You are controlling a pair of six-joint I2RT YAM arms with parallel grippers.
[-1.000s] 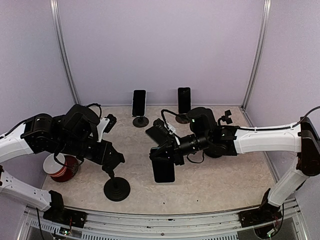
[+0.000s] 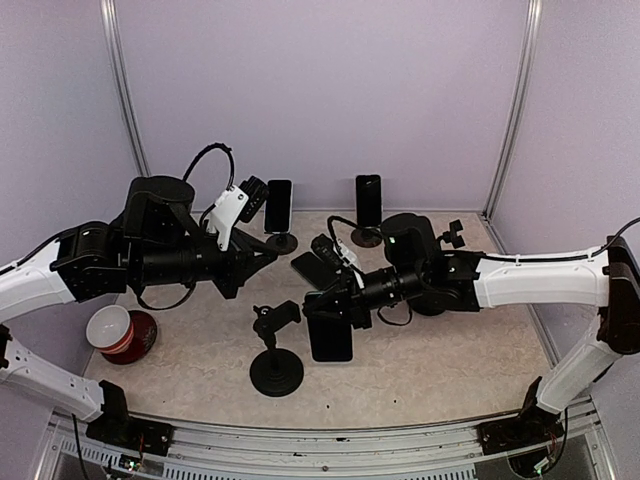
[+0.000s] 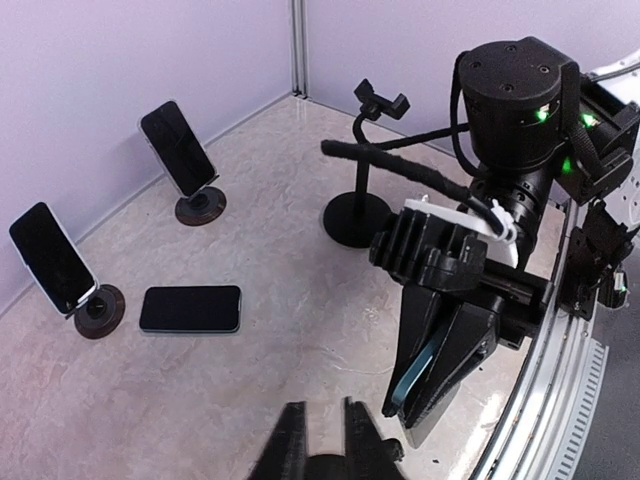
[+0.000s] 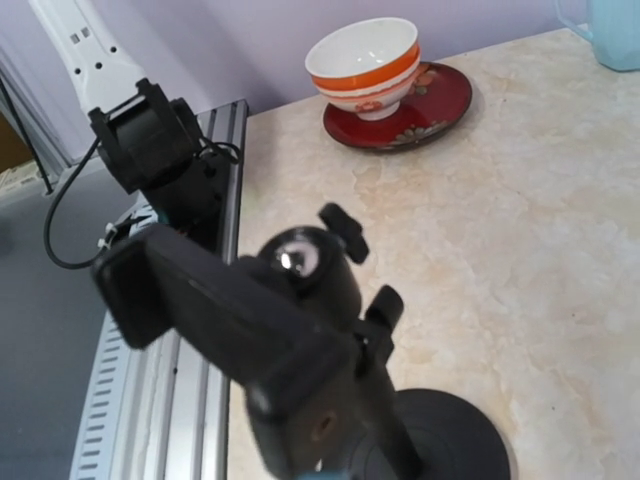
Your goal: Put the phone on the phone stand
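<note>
My right gripper (image 2: 325,305) is shut on a black phone (image 2: 330,340), held upright at the table's centre; in the left wrist view its fingers grip the phone's edge. The phone stand (image 2: 275,370) stands just left of that phone, its clamp (image 4: 220,320) up close in the right wrist view. My left gripper (image 2: 250,270) is raised above and left of the stand, apart from it in the top view; its fingers are blurred at the bottom of the left wrist view, and what is between them cannot be made out.
Two phones on stands (image 2: 278,210) (image 2: 368,200) stand at the back, another phone (image 3: 190,310) lies flat before them. An empty stand (image 3: 355,220) is at the right. A bowl (image 2: 108,328) on a red plate (image 4: 420,120) sits far left.
My left gripper has lifted off the stand, which has moved rightward toward the held phone. The right gripper and its phone have shifted only slightly.
</note>
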